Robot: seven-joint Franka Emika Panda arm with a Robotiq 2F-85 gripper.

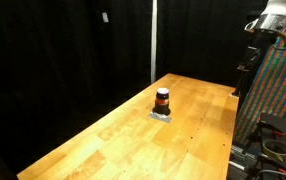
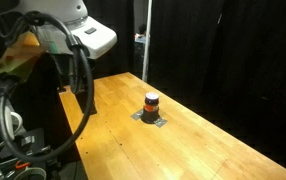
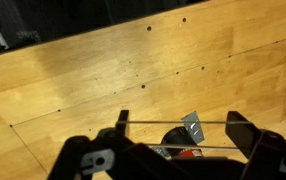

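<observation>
A small dark container (image 1: 162,98) with a pale top and a reddish-orange band stands upright around the middle of the wooden table. Exterior view 2 shows the same container (image 2: 151,102) on a dark, wider base, with silvery strips beside it. From the wrist, only part of the dark container (image 3: 176,136) and a silvery strip (image 3: 193,126) show past my gripper, which hides the rest. My gripper is open, its fingers wide apart. Thin lines span the gap between them. The arm is over the table's end, away from the container.
Bare wooden tabletop (image 1: 113,135) surrounds the container. Black curtains (image 2: 223,60) hang behind the table, and a pale upright pole (image 1: 154,40) stands at its far edge. Cables and equipment (image 1: 275,150) lie beside the table at the robot's side.
</observation>
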